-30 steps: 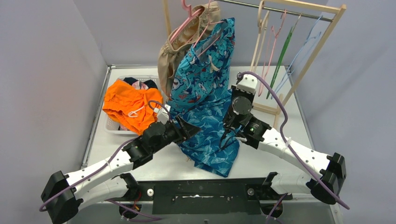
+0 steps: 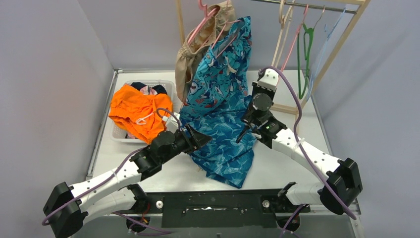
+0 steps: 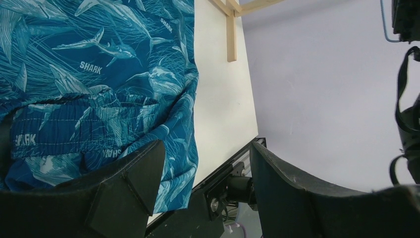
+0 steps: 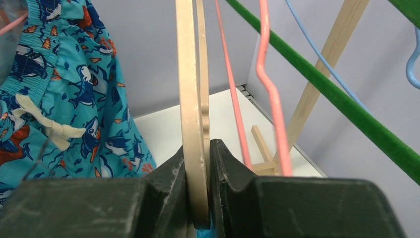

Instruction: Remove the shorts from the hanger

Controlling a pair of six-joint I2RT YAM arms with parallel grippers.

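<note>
Dark blue shark-print shorts (image 2: pixel 225 156) lie spread on the white table, their gathered waistband (image 3: pixel 74 124) showing in the left wrist view. Over them, my left gripper is open, with nothing between its fingers. My right gripper is shut on a beige hanger (image 4: pixel 193 109) that rises upright between its fingers. No garment shows on the visible part of that hanger. Light blue patterned shorts (image 2: pixel 218 74) and tan shorts (image 2: pixel 185 67) hang on pink hangers at the back. The right fingertips are hidden in the top view.
A white basket (image 2: pixel 119 133) at the left holds orange shorts (image 2: pixel 141 111) and other clothes. Bare pink hangers (image 4: pixel 270 84), a green hanger (image 2: pixel 308 59) and a blue hanger (image 2: pixel 322 54) crowd the rail (image 2: pixel 297 4). The table's right side is mostly clear.
My right arm has moved slightly right and toward the back. The hangers on the rail have shifted and swung, the green one turning wider to view. The left arm has barely moved.
</note>
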